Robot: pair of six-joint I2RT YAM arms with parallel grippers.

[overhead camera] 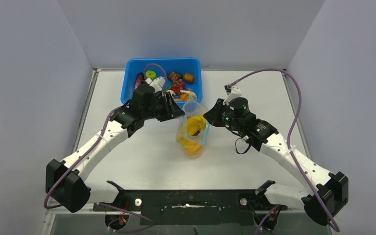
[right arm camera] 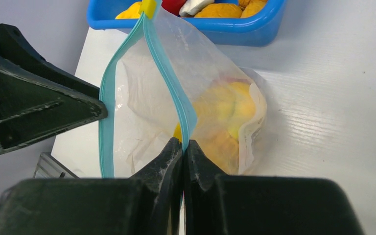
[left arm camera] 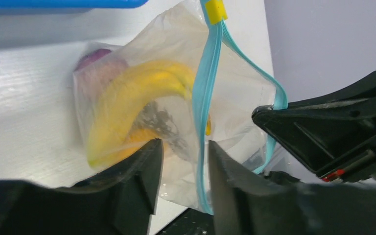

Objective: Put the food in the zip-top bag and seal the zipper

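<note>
A clear zip top bag [overhead camera: 192,139] with a teal zipper edge hangs between my grippers, its mouth spread open. Inside, a banana [left arm camera: 122,105] shows, along with orange-yellow food and a purple-red item [left arm camera: 98,71] behind the film. A yellow slider [left arm camera: 216,11] sits at the far end of the zipper. My right gripper is shut on the bag's right teal edge. My left gripper is partly open, the left teal edge [left arm camera: 201,142] running between its fingers, close to the right-hand one.
Behind the bag stands a blue bin [overhead camera: 162,60] with other food in it, such as a green apple [overhead camera: 151,75] and grapes [overhead camera: 178,85]. The white table [overhead camera: 142,161] is bare to both sides and in front.
</note>
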